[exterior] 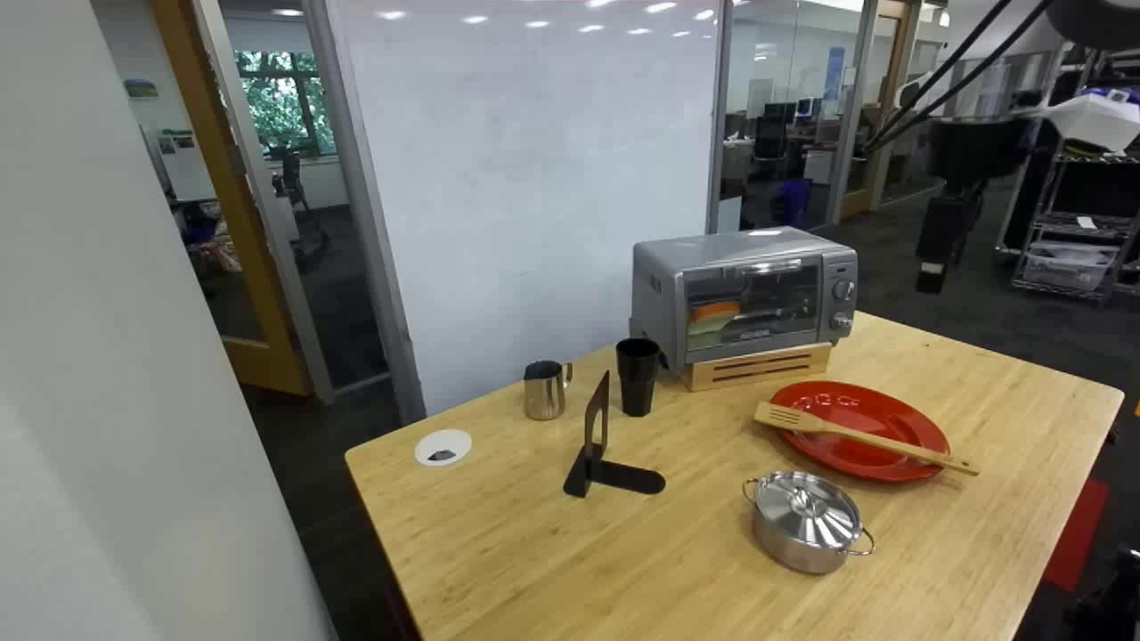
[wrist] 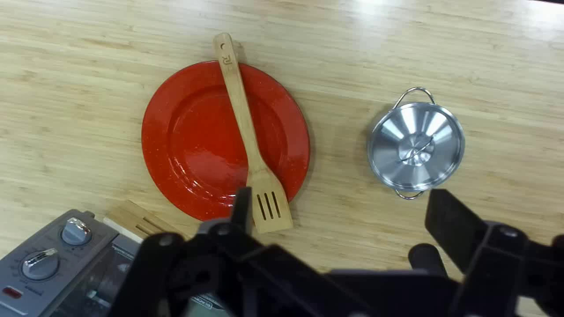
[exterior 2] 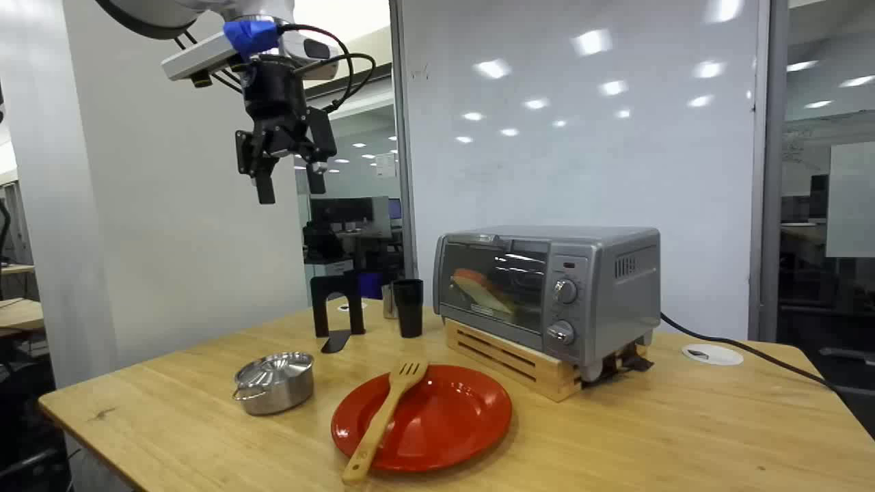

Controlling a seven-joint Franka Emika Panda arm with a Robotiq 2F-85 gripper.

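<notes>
High above the table, my gripper (exterior 2: 291, 190) stands open, its two fingers well apart and nothing between them. In the wrist view the gripper also shows a wide gap. Below it lies a red plate (wrist: 203, 140) with a wooden slotted spatula (wrist: 243, 119) across it, both ends reaching past the rim. A small steel pot (wrist: 416, 148) with its lid on and two wire handles sits beside the plate. The grey toaster oven (exterior 2: 500, 283) has its door closed; something orange and pale green (exterior 2: 482, 288) shows through the glass.
Behind the pot stand a black bookend (exterior: 598, 454), a black cup (exterior: 638, 376) and a steel pitcher (exterior: 545, 391). A slatted wooden stand (exterior: 756, 368) is under the oven. A cord (exterior 2: 738, 348) trails off right. The table's left front (exterior: 502, 566) is clear.
</notes>
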